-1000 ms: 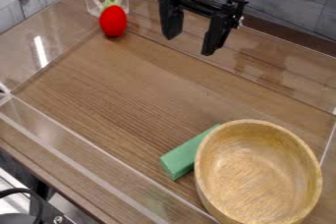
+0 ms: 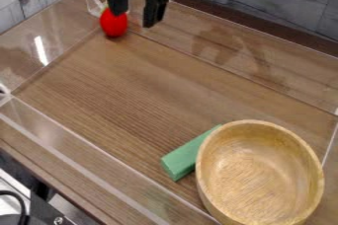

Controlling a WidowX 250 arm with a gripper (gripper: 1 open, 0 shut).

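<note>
The dark robot gripper [image 2: 132, 10] is at the top, left of centre, over a red rounded object [image 2: 113, 24] that stands on the wooden table [image 2: 158, 101]. It hangs beside and partly above that object; whether it touches it, and whether the fingers are open or shut, I cannot tell. A green block [image 2: 189, 154] lies in the lower middle, next to a large light wooden bowl [image 2: 258, 180] at the lower right.
A small pale object behind the red one is partly hidden. The middle and back right of the table are clear. A black cable [image 2: 14, 204] shows at the lower left corner, off the table's edge.
My gripper has moved left across the back of the table, from right of centre to next to the red object. The green block and bowl are unmoved.
</note>
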